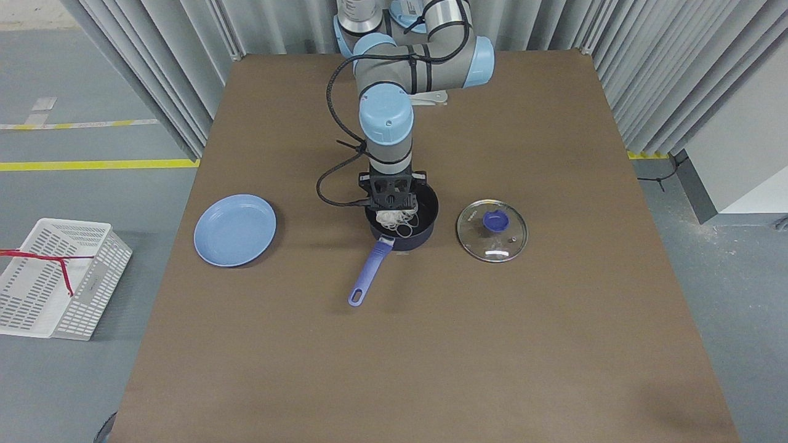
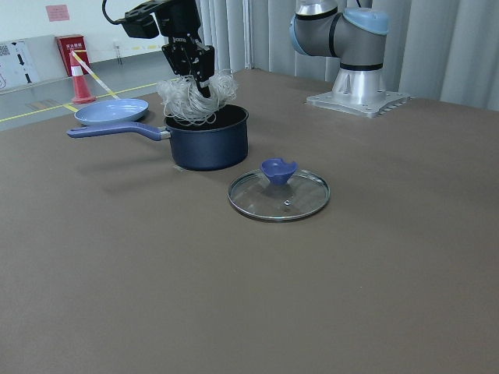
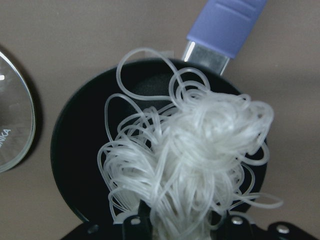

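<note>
A bundle of white noodle-like strands [image 3: 195,150] hangs over the dark pot [image 2: 209,148], its loose loops dangling at the rim and inside. My gripper [image 2: 203,89] is shut on the bundle, directly above the pot; its fingertips are partly covered by the strands in the wrist view. The pot has a long lavender handle [image 1: 369,273] pointing toward the front. An empty light-blue plate [image 1: 233,229] rests left of the pot.
A glass lid with a blue knob [image 1: 495,221] lies right of the pot. The front and right of the brown table [image 1: 443,354] are clear. A white basket [image 1: 98,295] is on the floor at left.
</note>
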